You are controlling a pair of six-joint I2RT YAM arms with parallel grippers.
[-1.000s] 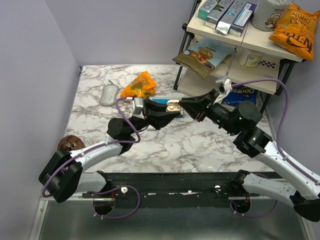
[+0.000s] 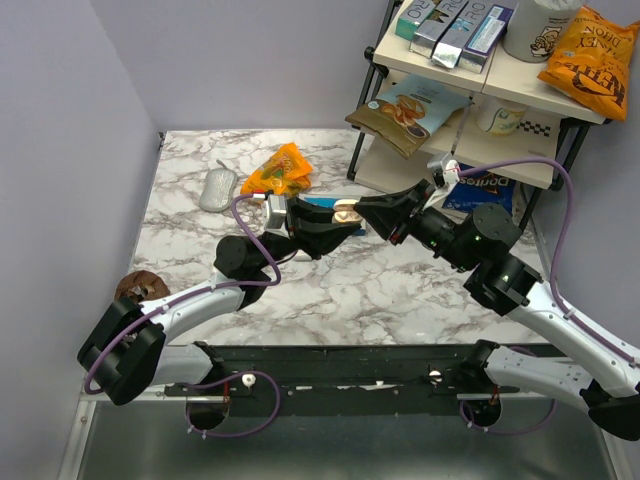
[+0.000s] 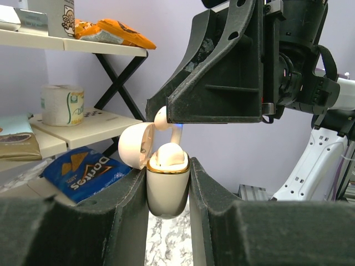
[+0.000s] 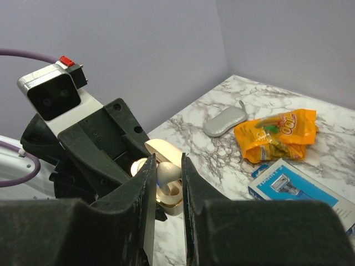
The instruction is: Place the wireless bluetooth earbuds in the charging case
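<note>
Shut on the cream charging case (image 3: 167, 191), my left gripper (image 2: 343, 222) holds it in the air above the table. The case's lid (image 3: 135, 145) stands open, and a gold rim runs round the body. A rounded cream earbud (image 3: 170, 154) appears to sit in the case. Just above, my right gripper (image 2: 360, 210) is shut on another cream earbud (image 4: 168, 173), its stem (image 3: 177, 133) pointing down toward the case. In the right wrist view this stem reaches into the case opening; how deep is hidden.
A blue-and-white box (image 4: 297, 191), an orange snack bag (image 4: 277, 133) and a grey pouch (image 4: 225, 121) lie on the marble table. At the back right stands a shelf (image 2: 430, 65) with boxes and bags. The table's front middle is clear.
Over the last second my right gripper has shifted very slightly left at the case. The left arm has stayed still.
</note>
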